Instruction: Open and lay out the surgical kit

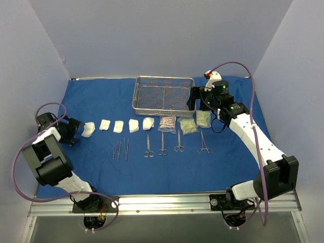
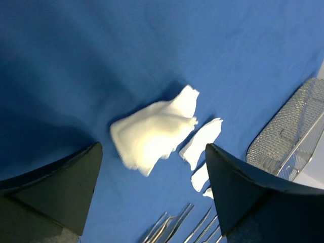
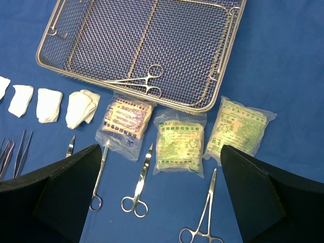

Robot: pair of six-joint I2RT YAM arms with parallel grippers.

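A crumpled white gauze (image 2: 152, 131) lies on the blue drape just beyond my open left gripper (image 1: 77, 132) at the far left. More gauze pieces (image 1: 119, 126) form a row rightward, above tweezers (image 3: 23, 154) and scissors (image 3: 136, 200). A hemostat (image 3: 202, 217) lies at the right. Three sealed packets (image 3: 179, 144) sit below the wire basket (image 3: 225, 50), which holds one scissor-like instrument (image 3: 152, 76). My right gripper (image 1: 195, 98) hangs open over the basket's right side, with nothing between its fingers.
The blue drape (image 1: 101, 172) is clear along the front and at the back left. Grey walls surround the workspace on three sides.
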